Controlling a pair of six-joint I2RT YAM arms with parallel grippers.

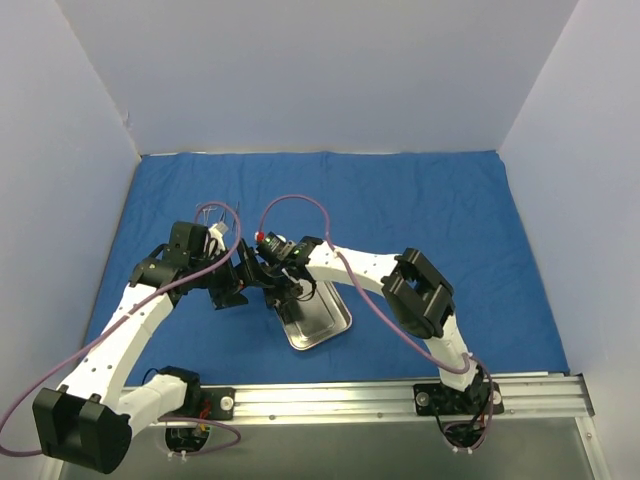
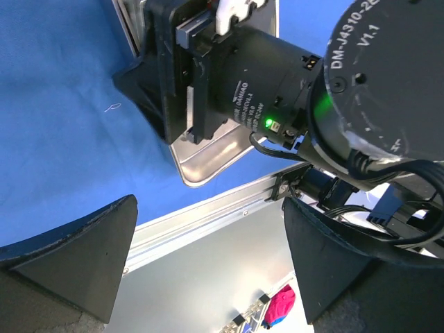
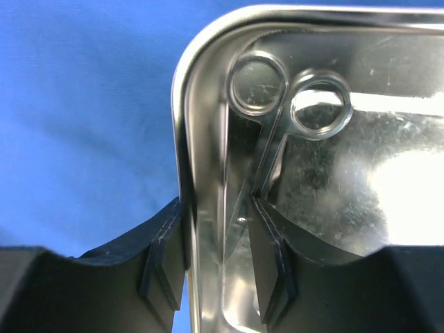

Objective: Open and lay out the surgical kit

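The metal tray (image 1: 325, 323) lies on the blue cloth, partly hidden under my right arm. In the right wrist view, a ring-handled instrument (image 3: 323, 133) rests inside the tray along its side wall. My right gripper is open over that wall, one fingertip on the outer side and the other inside; the wall and part of the instrument's shaft show between them. Left of the tray, my left gripper is open with its fingers wide apart and empty. Other ring-handled instruments (image 1: 210, 210) lie on the cloth at the back left.
Both arms are close together at the tray, the right forearm (image 2: 270, 97) crossing over it. The right side of the blue cloth (image 1: 450, 210) is clear. A metal rail (image 1: 320, 396) runs along the front edge.
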